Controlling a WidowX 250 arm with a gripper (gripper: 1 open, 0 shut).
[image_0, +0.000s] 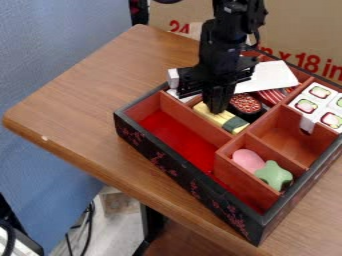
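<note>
My black gripper hangs down from the top centre into the back left part of a dark bento-style box with red compartments. Its tips are over pale yellow pieces and white items beside them; whether it is open or shut is hard to tell. The front left compartment is bare red. A pink piece and a green star-shaped piece sit in a front compartment. Dark round pieces lie right of my gripper.
White square pieces with red and green marks fill the right compartment. A white sheet lies behind. The wooden table is clear at the left, ending at an edge by a blue surface. A cardboard box stands at the back.
</note>
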